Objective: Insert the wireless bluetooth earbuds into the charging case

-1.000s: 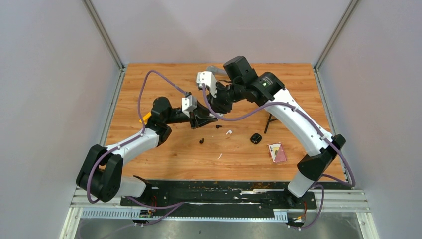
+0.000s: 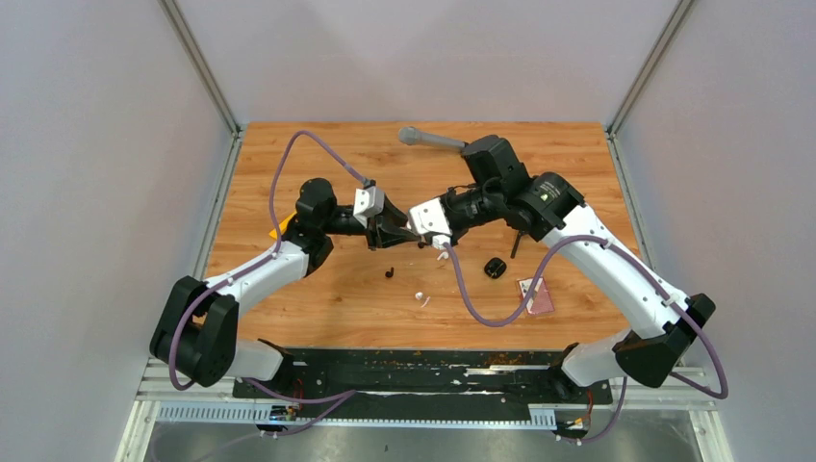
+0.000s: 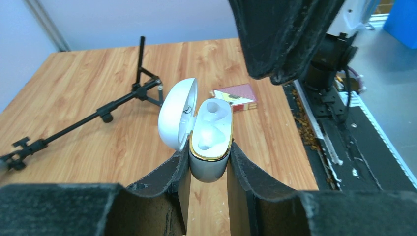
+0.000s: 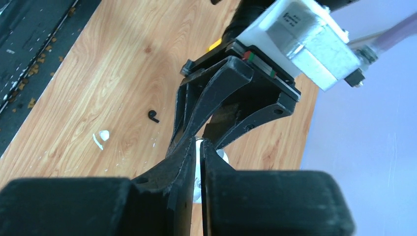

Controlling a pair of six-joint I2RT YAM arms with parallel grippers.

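The white charging case [image 3: 211, 128] is held upright, lid open, between the fingers of my left gripper; both earbud slots look empty. In the top view my left gripper [image 2: 404, 234] meets the right one at the middle. My right gripper has its fingertips close together in its wrist view, the case partly hidden just behind them; whether they hold anything is unclear. A white earbud [image 4: 104, 135] and a black earbud [image 4: 152, 116] lie on the wooden table [image 2: 337, 308].
A black case [image 2: 496, 268], a card box [image 2: 536, 298], a black tripod [image 3: 140, 91] and a grey microphone [image 2: 430, 139] lie around the arms. The front middle of the table is largely clear.
My right arm has moved toward the front and right, its head lower in the top view. A white piece now shows at the front middle. The left arm is nearly still.
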